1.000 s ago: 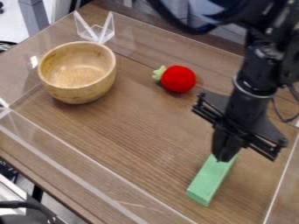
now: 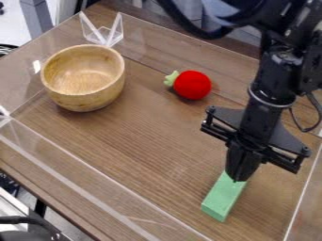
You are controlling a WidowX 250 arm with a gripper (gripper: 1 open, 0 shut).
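My gripper [image 2: 249, 151] is a dark, bulky unit reaching down from the top right, its lower end just above a mint-green rectangular block [image 2: 224, 196] lying on the wooden table near the front right. The gripper hides the block's upper end; whether they touch I cannot tell, and its fingertips are not clear enough to show how they stand. A red round object [image 2: 191, 84] lies further back, left of the gripper. A wooden bowl [image 2: 78, 87] stands at the left.
The middle and front left of the wooden table [image 2: 126, 160] are clear. A clear plastic item stands behind the bowl at the upper left. Dark cables or parts show at the lower left edge.
The gripper has shifted and turned slightly over the green block. The block, red object and bowl look unmoved.
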